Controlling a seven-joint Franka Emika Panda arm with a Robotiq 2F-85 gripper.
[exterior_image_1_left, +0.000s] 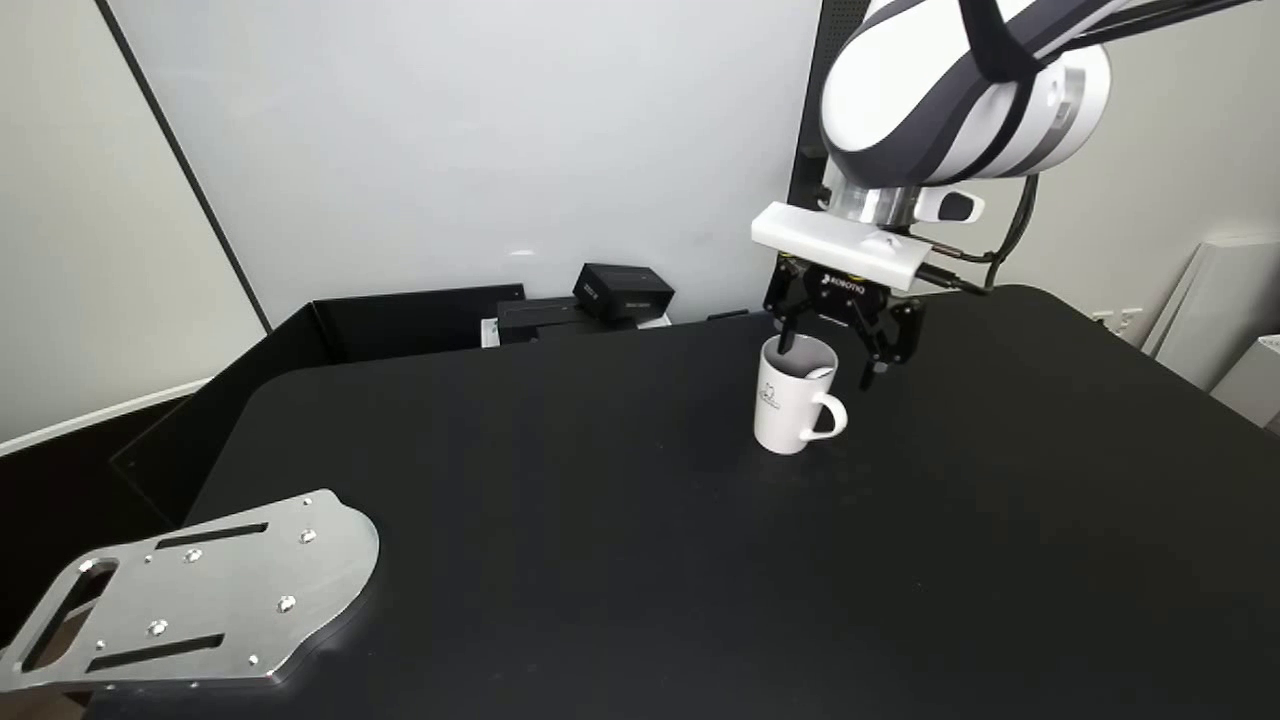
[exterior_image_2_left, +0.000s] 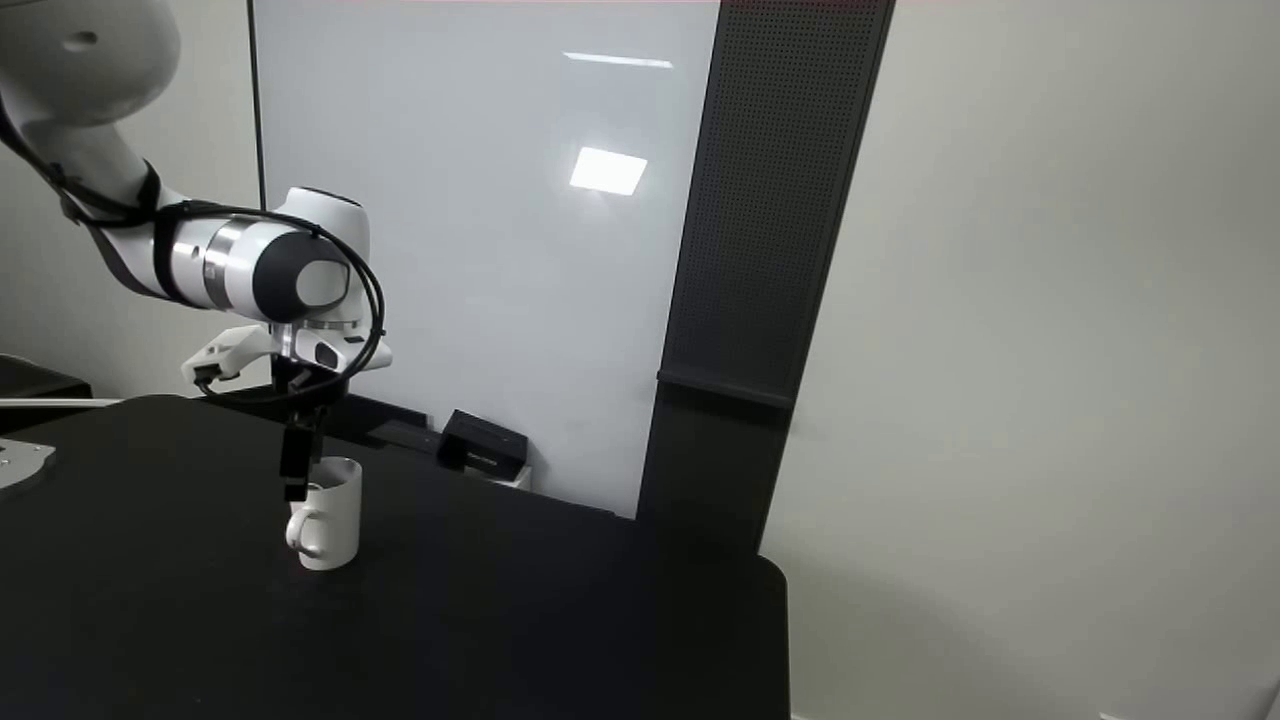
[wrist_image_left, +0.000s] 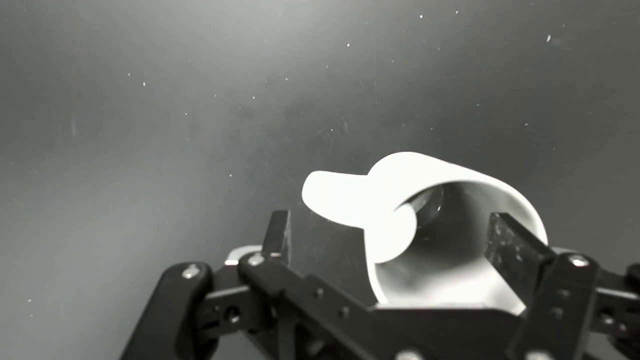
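A white mug stands upright on the black table, its handle toward the right in exterior view 1. Inside it, near the handle side, a white rounded piece shows at the rim; what it belongs to is hidden. My gripper is open over the mug and holds nothing. In the wrist view one finger overlaps the mug's opening, while the other finger is outside, beyond the handle. In exterior view 2 the mug sits just below the gripper.
A flat silver metal plate lies at the table's front left in exterior view 1. Black boxes sit along the back edge by the white wall panel. The table's middle and right are bare except for the mug.
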